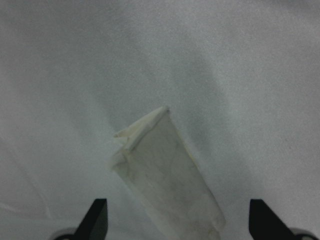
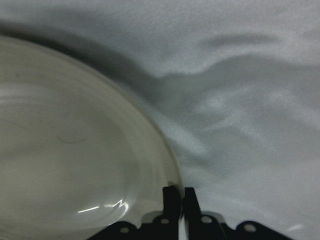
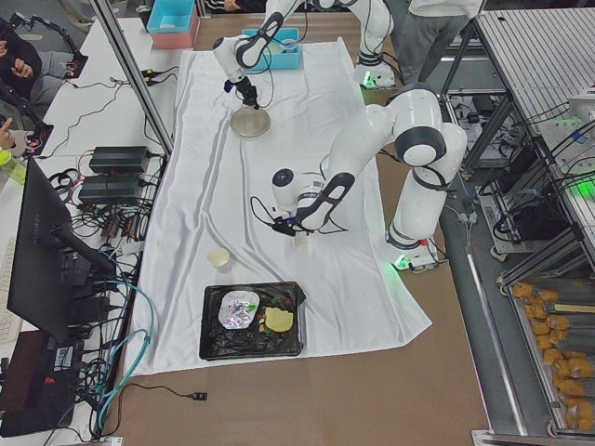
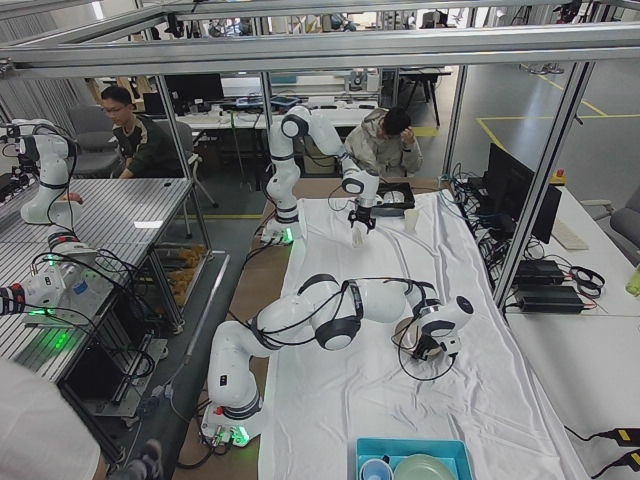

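A cream plate (image 3: pixel 250 125) lies on the white cloth; in the right wrist view my right gripper is shut on its rim (image 2: pixel 167 155). My left gripper (image 3: pixel 286 226) is lower down the cloth in the camera left view. In the left wrist view it stands open, fingertips (image 1: pixel 97 215) wide apart, above a pale flattened paper-like packet (image 1: pixel 170 175), which lies between and beyond them on the cloth with nothing held.
A black tray (image 3: pixel 251 350) with foil and food and a cream cup (image 3: pixel 219 257) stand at the near end. A blue bin (image 4: pixel 410 448) with dishes is at the other end. The cloth's middle is fairly clear.
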